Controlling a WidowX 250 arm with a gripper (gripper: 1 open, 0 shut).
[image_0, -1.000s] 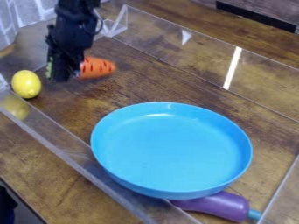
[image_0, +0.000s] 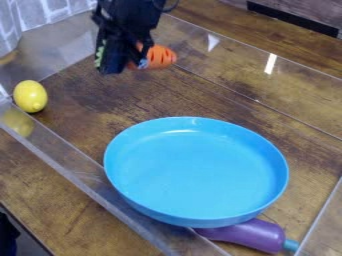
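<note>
My dark gripper (image_0: 120, 50) is up at the top left of the view, raised above the wooden surface, with an orange carrot (image_0: 152, 56) at it, lifted and pointing right. The fingers are dark and partly hide the carrot's left end, so their exact grip is hard to see. A blue plate (image_0: 195, 170) lies in the lower middle.
A yellow lemon (image_0: 30, 96) lies at the left by the clear wall. A purple eggplant (image_0: 246, 235) lies below the plate, near the front right. Clear panels edge the area. The wooden middle and right are otherwise free.
My gripper and the carrot have risen and moved toward the right, away from the spot beside the lemon. The plate, lemon and eggplant are unmoved.
</note>
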